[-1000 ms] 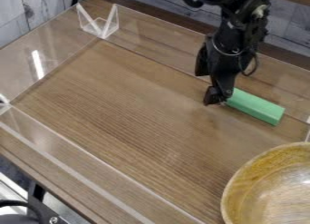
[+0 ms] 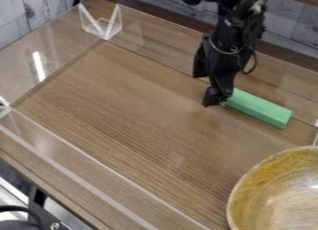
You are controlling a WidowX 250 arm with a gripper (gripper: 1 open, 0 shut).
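My black gripper (image 2: pixel 213 86) hangs at the upper right of the camera view, pointing down with its fingers apart. Its lower end is just left of a green rectangular block (image 2: pixel 261 109) lying on the wooden surface (image 2: pixel 118 131). Whether it touches the block is hard to tell.
A large yellow bowl (image 2: pixel 271 192) fills the lower right corner. A clear bracket-like piece (image 2: pixel 103 25) is at the back left. The middle and left of the wooden surface are bare. Black cables lie at the lower left.
The gripper has shifted slightly to the left over the last second. The green block looks unmoved.
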